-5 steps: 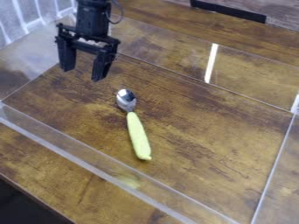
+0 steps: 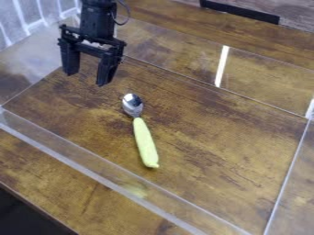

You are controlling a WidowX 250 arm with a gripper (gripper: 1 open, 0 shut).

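Observation:
The black robot arm with its gripper point(image 2: 88, 70) reaches down over the upper left of the wooden work area. Its two dark fingers look spread apart, with nothing visible between them. A small silver, rounded object point(image 2: 132, 105) rests on the wood to the lower right of the gripper, apart from it. Below that lies a long pale yellow-green object point(image 2: 146, 142), pointing toward the front.
Clear low walls point(image 2: 76, 146) border the wooden surface point(image 2: 233, 138). The right and centre of the surface are free. A dark strip point(image 2: 240, 13) sits at the top edge, and a thin white strip point(image 2: 222, 66) at the back right.
The arm and gripper have shifted very slightly over the last second. The silver object and the pale long object have not moved.

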